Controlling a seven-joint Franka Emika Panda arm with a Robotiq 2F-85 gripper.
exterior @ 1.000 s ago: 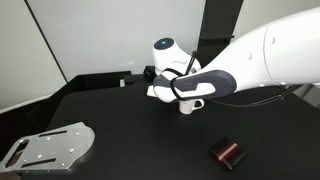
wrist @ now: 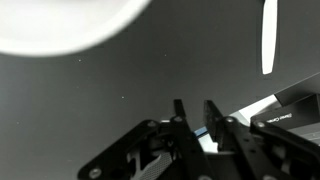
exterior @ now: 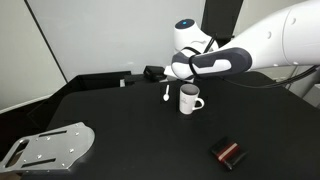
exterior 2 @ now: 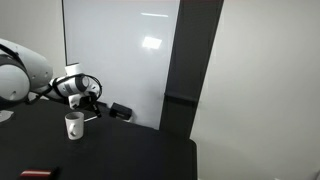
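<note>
A white mug point(exterior: 187, 99) stands upright on the black table. Just to its left lies a white spoon point(exterior: 166, 94). In the wrist view the mug's blurred rim point(wrist: 70, 40) fills the upper left, and the spoon's handle point(wrist: 269, 38) shows at upper right, apart from it. My gripper hangs past the mug on its far side, its fingertips a small gap apart with nothing between them. The arm no longer hides the mug in exterior view 1.
A grey metal plate point(exterior: 50, 148) lies at the table's left. Toward the front right is a dark box with a reddish stripe point(exterior: 228, 152). Below the gripper at lower right sits a black box point(wrist: 295, 112) with printed lettering. The table's middle is bare.
The arm's end has moved right and upward in exterior view 1, off the front of the mug. Mug and spoon now show more fully and seem not to have moved.
</note>
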